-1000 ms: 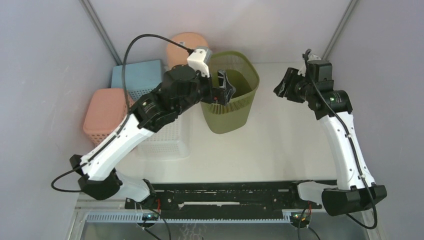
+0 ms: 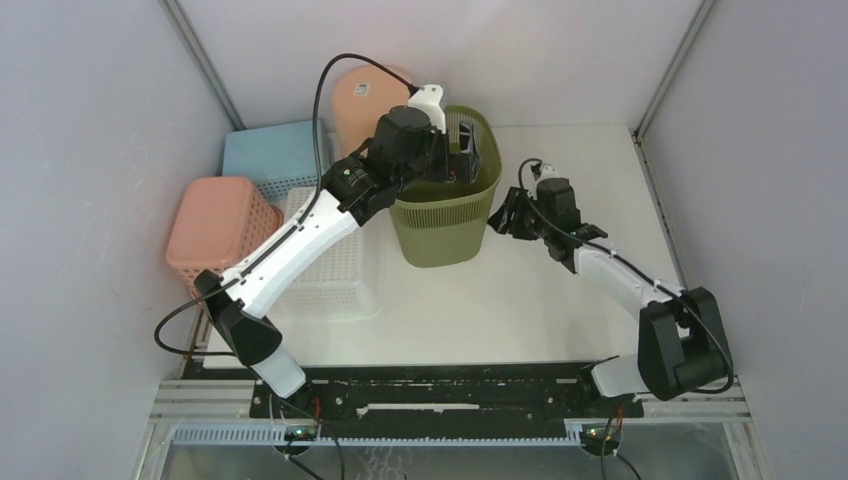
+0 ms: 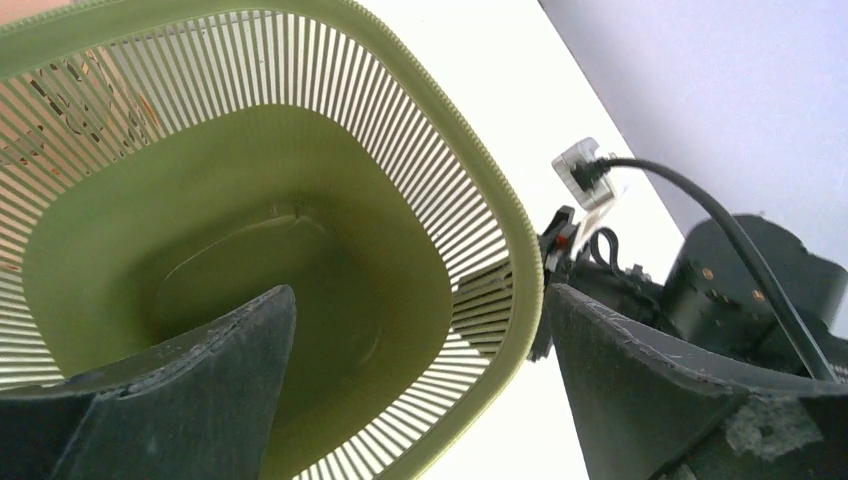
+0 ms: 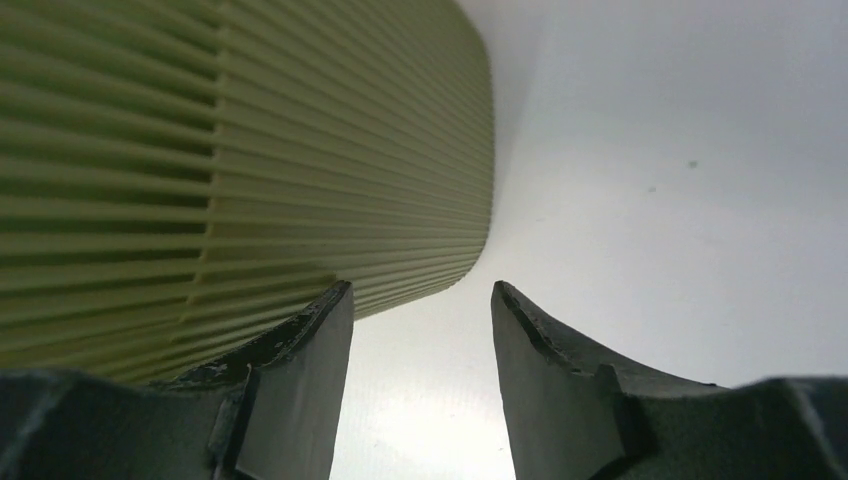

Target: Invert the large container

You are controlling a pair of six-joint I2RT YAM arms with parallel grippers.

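The large olive-green container [image 2: 440,240] stands upright on the table, its mouth facing up. Its slatted rim [image 3: 430,100] and empty inside fill much of the left wrist view. My left gripper [image 2: 468,150] hangs over the mouth; its fingers [image 3: 180,400] are spread wide, with the near right part of the rim lying in the gap below them. Low beside the container's right side is my right gripper, fingers apart and nothing between them. The slatted wall [image 4: 350,180] rises just left of its fingers, and whether they touch it I cannot tell.
White baskets [image 2: 325,275] stand left of the container, with a pink basket [image 2: 220,230] and a blue one [image 2: 275,155] beyond. A round orange-pink lid or basket [image 2: 365,105] is behind. The table's right side and front [image 2: 500,320] are clear.
My right gripper has come left and down to the container's side. The left gripper has moved right over the mouth. The container has shifted and turned a little leftward.
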